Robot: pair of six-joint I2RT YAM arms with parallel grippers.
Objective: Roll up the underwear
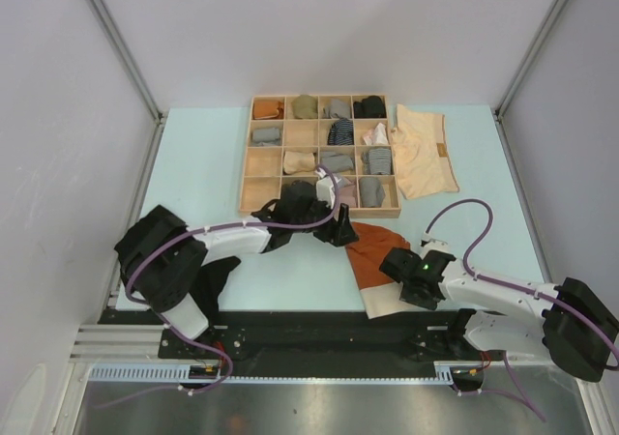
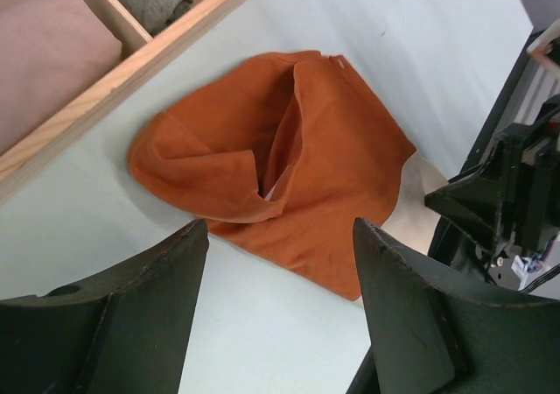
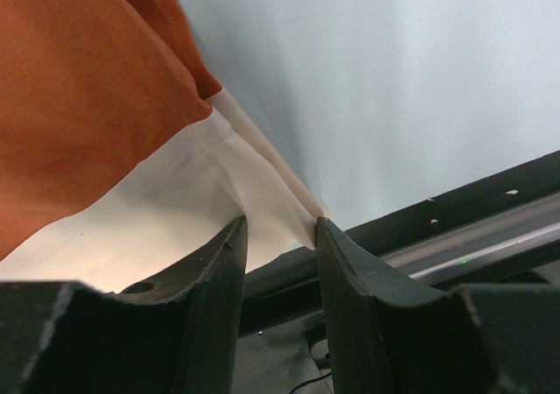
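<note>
The orange underwear (image 1: pixel 368 251) with a cream band (image 1: pixel 387 301) lies crumpled on the white table below the divided box. My left gripper is open over the table beside the orange cloth, nothing between its fingers. My right gripper is down at the cream band's edge near the table's front. The band's folded edge (image 3: pixel 276 179) runs to between its fingertips, which stand partly apart; whether they grip it I cannot tell.
A divided wooden box (image 1: pixel 263 164) of folded clothes stands at the back. A peach cloth (image 1: pixel 421 150) lies to its right, black cloth (image 1: pixel 211 285) at the left. The table's front edge is close below the underwear.
</note>
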